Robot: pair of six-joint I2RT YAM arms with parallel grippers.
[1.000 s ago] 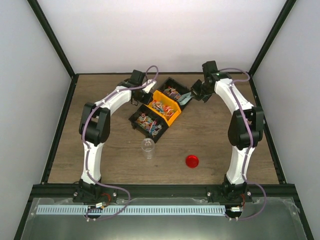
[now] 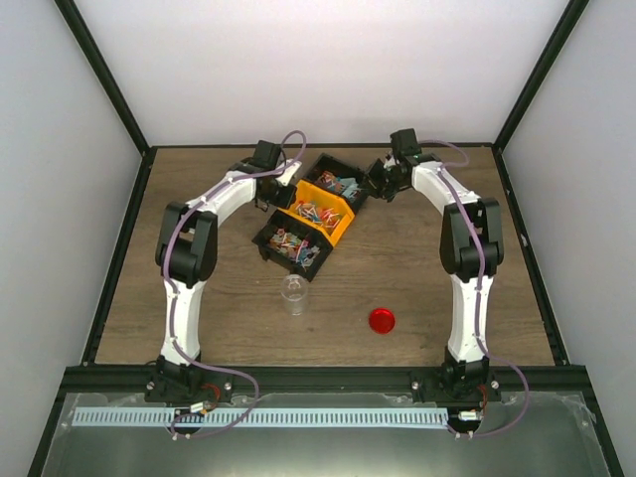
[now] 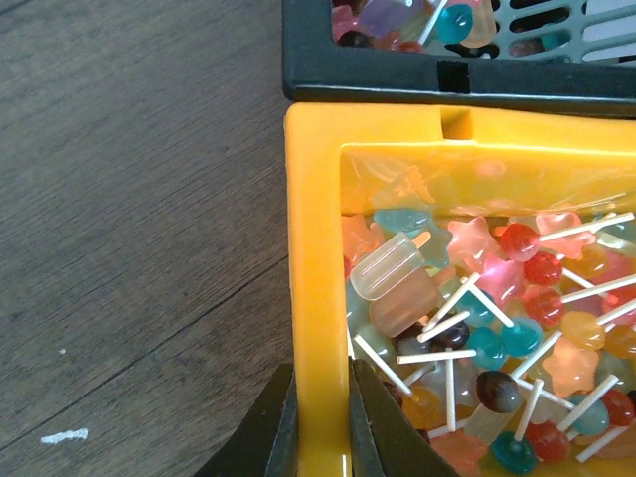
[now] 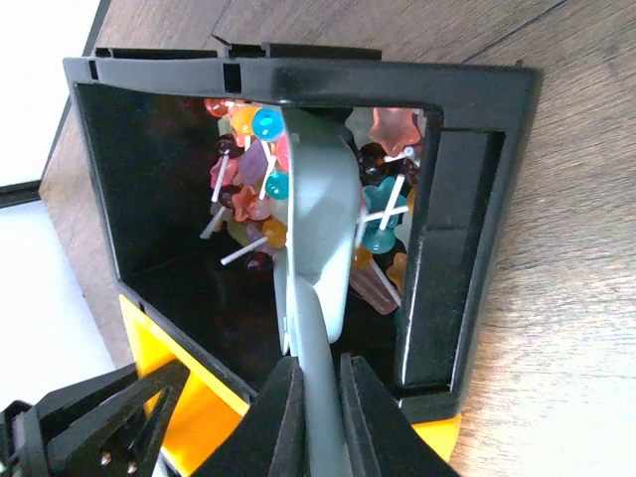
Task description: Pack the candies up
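Three joined bins of candies stand at the back of the table: a black one farthest, a yellow one in the middle, a black one nearest. My left gripper is shut on the yellow bin's rim, its fingers either side of the wall. With my right gripper shut on its handle, a pale blue-grey scoop reaches into the far black bin among loose lollipops and gummies. Whether any candy lies in the scoop I cannot tell. A clear jar stands in front of the bins.
A red lid lies on the wooden table, right of the jar. The table's left and right sides are clear. In the right wrist view, the left gripper's black fingers are close by at the yellow bin's edge.
My right gripper has moved left with the scoop, farther into the far black bin. The bins have shifted slightly left, and the left gripper with them. Jar and lid have stayed put.
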